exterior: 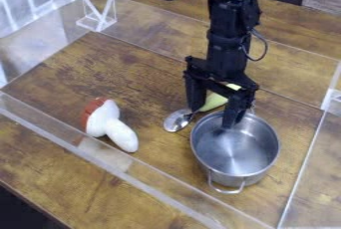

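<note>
The black gripper (221, 99) hangs open over the pale green handle of a spoon, partly covering it, at the back rim of a steel pot (234, 156). A spoon (177, 120) lies just left of the pot. Whether the fingers touch the handle cannot be told.
A white mushroom-like toy with a red end (111, 126) lies at the left. A small white rack (98, 16) stands at the back left. The wooden surface (80, 64) is otherwise clear at the upper left; clear barriers cross the scene.
</note>
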